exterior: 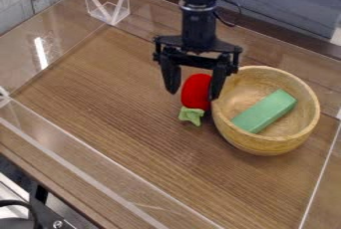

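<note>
My black gripper [197, 76] hangs open, its fingers spread over and around the upper part of a red object [196, 93] with a light green tip [190, 115], like a strawberry or radish toy, lying on the wooden table. To its right, a wooden bowl [298, 123] holds a green block [264, 113].
A clear wire or plastic item [108, 7] stands at the back left near the table's edge. A dark cable or part [16, 213] is at the bottom left corner. The left and front of the table [107, 143] are bare.
</note>
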